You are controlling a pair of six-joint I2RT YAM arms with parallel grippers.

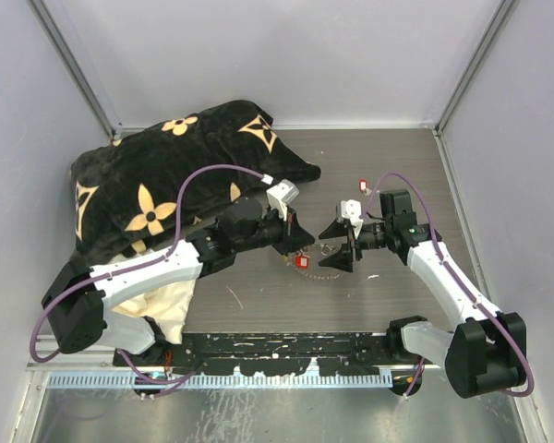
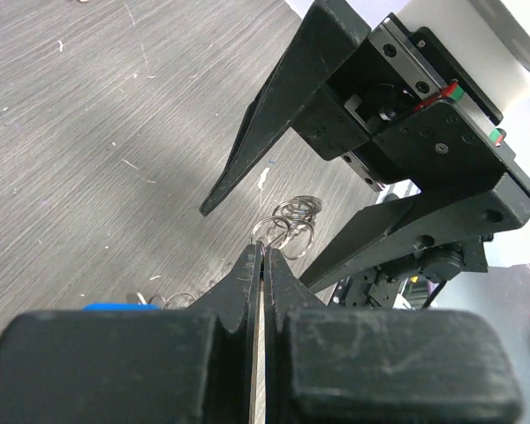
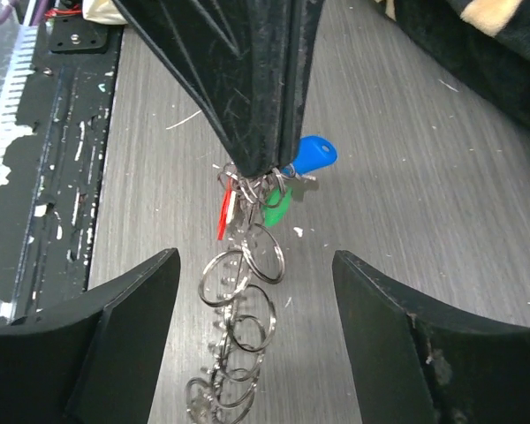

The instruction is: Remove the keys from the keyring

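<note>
My left gripper is shut, holding up a string of metal rings at its fingertips; the keyring chain (image 3: pixel 247 265) hangs from it and trails across the wooden floor (image 1: pixel 388 305). Coloured keys, a red one (image 3: pixel 224 208), a green one (image 3: pixel 276 208) and a blue one (image 3: pixel 311 155), show beneath that gripper in the right wrist view. My right gripper (image 1: pixel 335 245) stands open just right of the left one, its fingers straddling the rings, which appear between them in both wrist views without visible contact.
A black patterned cushion (image 1: pixel 148 166) and cream cloth (image 1: pixel 162 309) fill the left side. A small red-and-white item (image 1: pixel 364 185) lies at the back right. The floor is clear toward the front. A metal ledge (image 1: pixel 258 376) runs along the near edge.
</note>
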